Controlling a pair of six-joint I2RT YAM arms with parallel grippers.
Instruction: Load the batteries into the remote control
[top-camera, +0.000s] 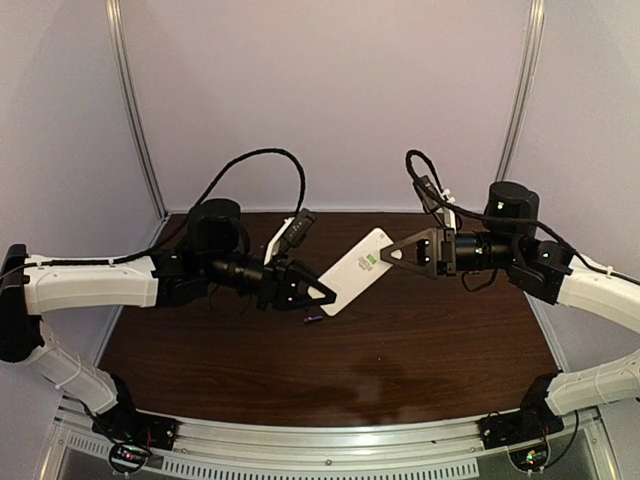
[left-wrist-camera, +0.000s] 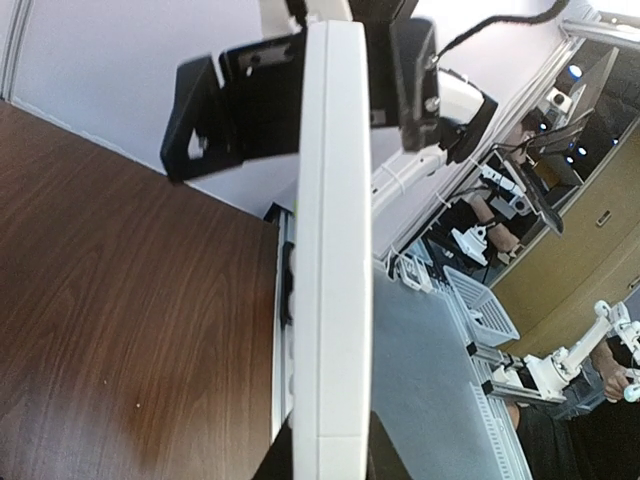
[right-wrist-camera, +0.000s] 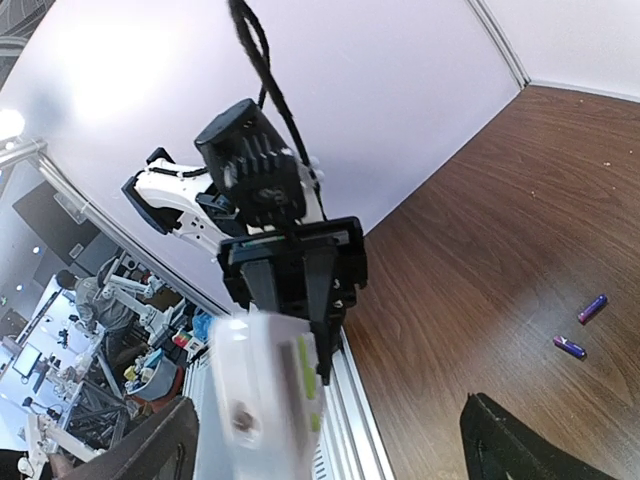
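Note:
The white remote control (top-camera: 352, 272) is held above the table, slanting up to the right, with a small green mark on its face. My left gripper (top-camera: 323, 295) is shut on its lower end; in the left wrist view the remote (left-wrist-camera: 332, 250) stands edge-on between the fingers. By the upper end, my right gripper (top-camera: 390, 255) stands wide open. In the right wrist view its fingers (right-wrist-camera: 160, 450) are well apart, with the blurred remote (right-wrist-camera: 265, 400) nearer the left one. Two purple batteries, one farther (right-wrist-camera: 593, 308) and one nearer (right-wrist-camera: 569, 347), lie on the table.
The dark wooden table (top-camera: 400, 365) is otherwise bare, with white walls (top-camera: 330, 110) behind and at both sides. A metal rail (top-camera: 330, 450) runs along the front edge. In the top view, the remote and left gripper hang close beside one battery (top-camera: 313, 319).

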